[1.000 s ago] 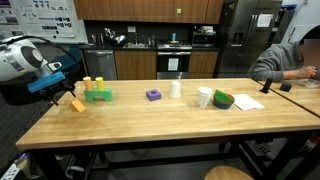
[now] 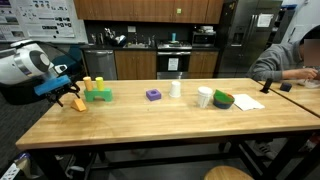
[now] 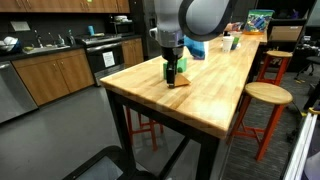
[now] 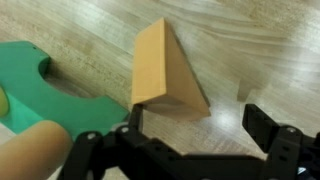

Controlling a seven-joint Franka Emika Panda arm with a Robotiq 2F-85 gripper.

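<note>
An orange wedge-shaped block (image 4: 163, 62) lies on the wooden table, and in the wrist view its near end reaches between the fingers of my gripper. The fingers stand open. The left finger (image 4: 131, 128) is close by the wedge's near corner; whether they touch, I cannot tell. Bare table shows between the wedge and the right finger. From outside, the gripper (image 2: 73, 98) is low over the table's left end, right by the orange wedge (image 2: 80, 105). In the second exterior view the wedge (image 3: 182, 82) is partly behind the gripper.
A green block (image 2: 98, 95) with yellow cylinders (image 2: 88, 84) stands just behind the wedge. Farther right are a purple block (image 2: 153, 95), white containers (image 2: 204, 97) and a green bowl (image 2: 222, 100). The table's front middle is bare. A person sits at the far right.
My gripper has come down slightly and closer to the orange wedge. The wedge has shifted and tipped slightly, and the other things on the table have stayed put.
</note>
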